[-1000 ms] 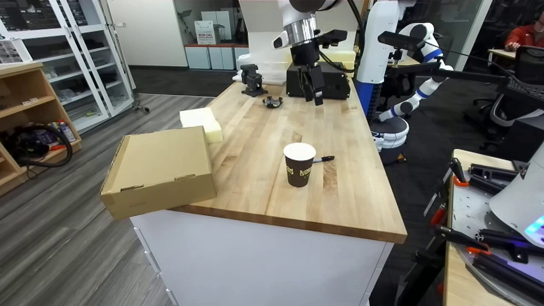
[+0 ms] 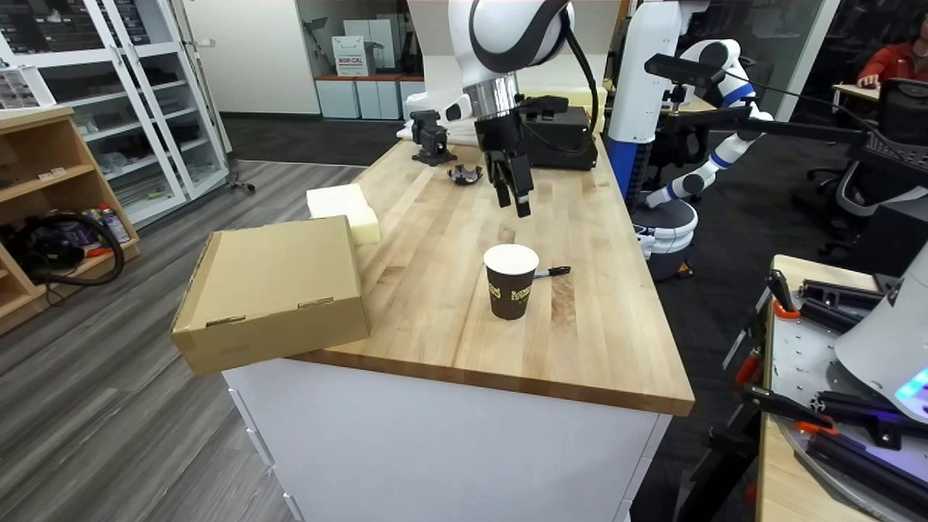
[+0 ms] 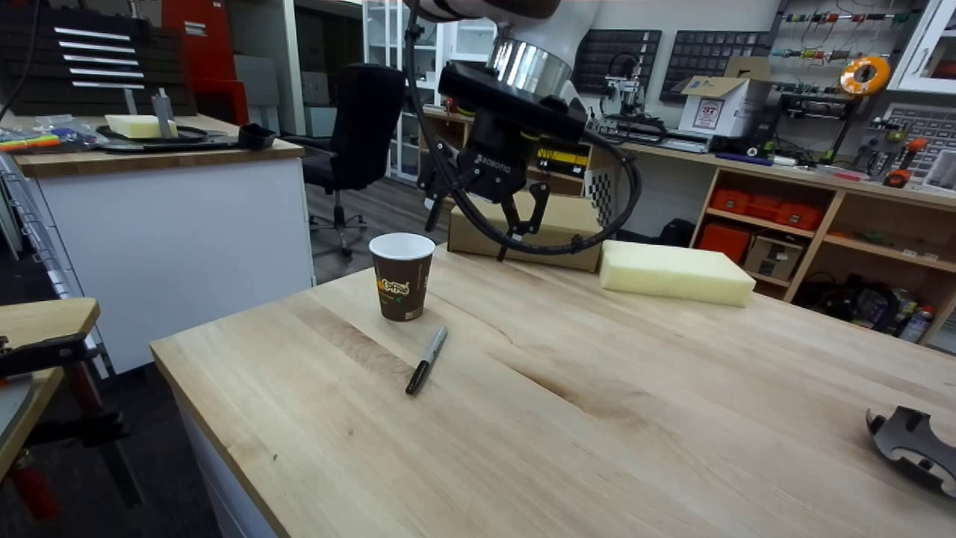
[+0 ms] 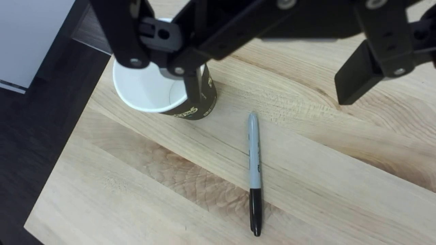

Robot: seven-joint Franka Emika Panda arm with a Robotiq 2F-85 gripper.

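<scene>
A dark brown paper cup with a white rim stands upright on the wooden table, its white inside empty where it shows in the wrist view. Beside it lies a grey marker with a black cap, also plain to see in exterior view 2 on the bare wood. My gripper hangs above the table, its fingers wide apart and nothing between them. One finger overlaps the cup in the wrist view, though exterior view 1 shows the gripper higher up and behind the cup.
A cardboard box juts over the table's left edge, with a pale yellow foam block nearby. A black curved part, a dark stand and a black case occupy the far end. The table's middle is clear.
In exterior view 1, my gripper has moved left, lower and nearer the camera. Cup, marker, box and foam have stayed put.
</scene>
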